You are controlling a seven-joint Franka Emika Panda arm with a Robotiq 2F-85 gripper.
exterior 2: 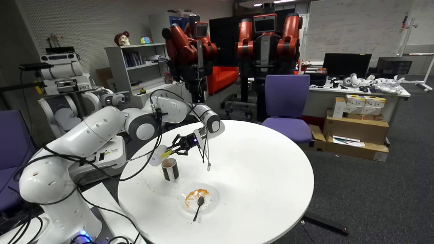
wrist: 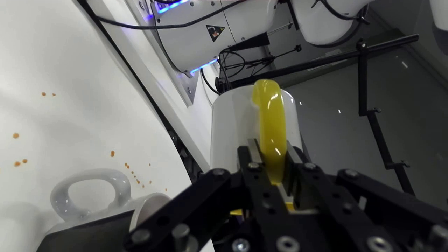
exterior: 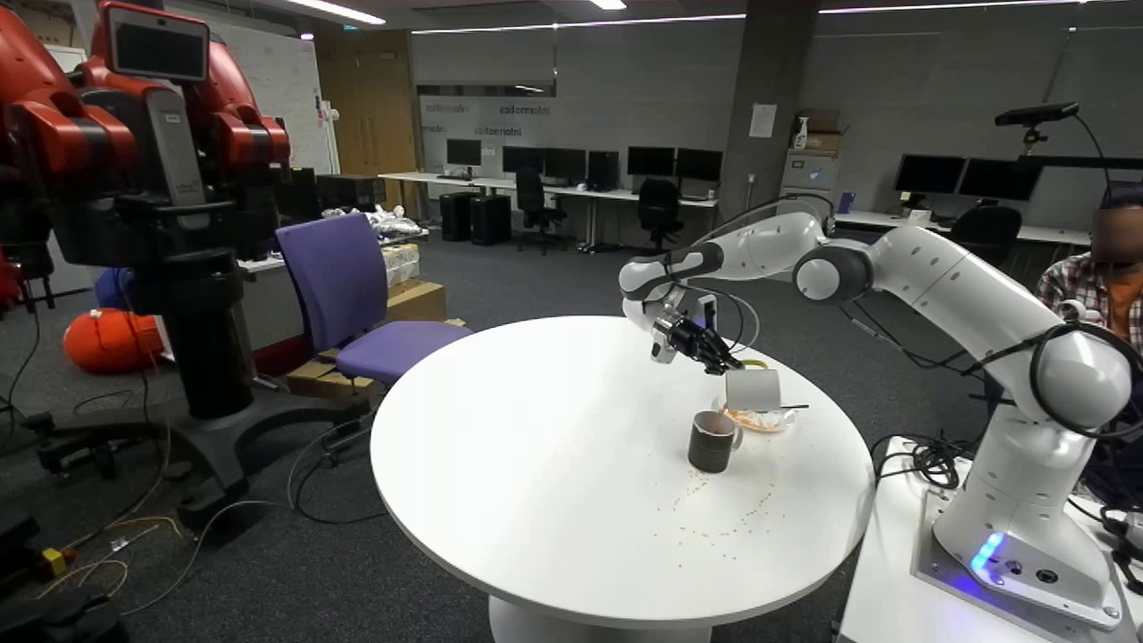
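Observation:
My gripper is shut on the yellow handle (wrist: 273, 126) of a white mug (wrist: 235, 121). In exterior view 1 this mug (exterior: 753, 390) is tipped onto its side in the air, above and just behind a dark mug. The dark mug (exterior: 710, 441) stands upright on the round white table, with its pale handle (wrist: 92, 176) visible in the wrist view. In exterior view 2 the held mug (exterior 2: 157, 156) hangs close to the rim of the dark mug (exterior 2: 170, 169). The inside of the white mug is hidden.
A clear plate (exterior 2: 213, 199) holds orange bits and a dark spoon (exterior 2: 199, 206). Small orange crumbs (exterior: 704, 532) lie scattered on the table (exterior: 536, 461) around the dark mug. The far side of the table, towards the purple chair (exterior 2: 287, 101), is bare.

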